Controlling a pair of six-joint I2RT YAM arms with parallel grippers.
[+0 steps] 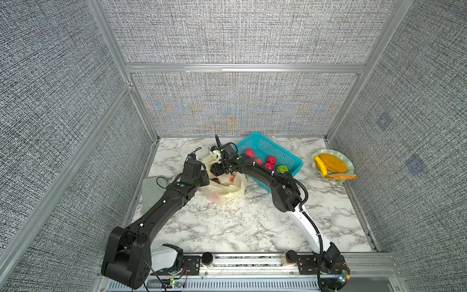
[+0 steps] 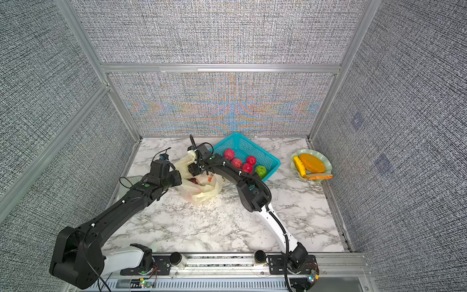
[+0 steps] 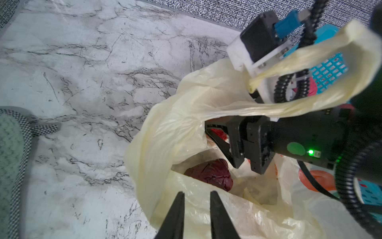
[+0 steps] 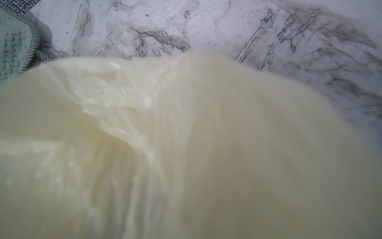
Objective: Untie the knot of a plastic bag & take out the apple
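Observation:
The pale yellow plastic bag [image 3: 214, 95] lies spread with its mouth open; a loop of it drapes over the right arm. A dark red fruit [image 3: 210, 174] rests inside it. More red [image 3: 218, 134] shows beside the right fingers, perhaps an apple. My right gripper reaches into the bag; how far its fingers are parted, or whether they hold anything, is unclear. The bag fills most of the right wrist view and hides those fingers. At the bag's near left side, my left gripper has its fingers apart, bag plastic visible behind the gap.
Behind and right of the bag, a blue basket [image 2: 270, 163] holds several red fruits and a green one [image 2: 260, 170]. A plate [image 2: 327, 156] with yellow and orange food stands far right. A green cloth [image 3: 11, 159] lies left. The front table is clear.

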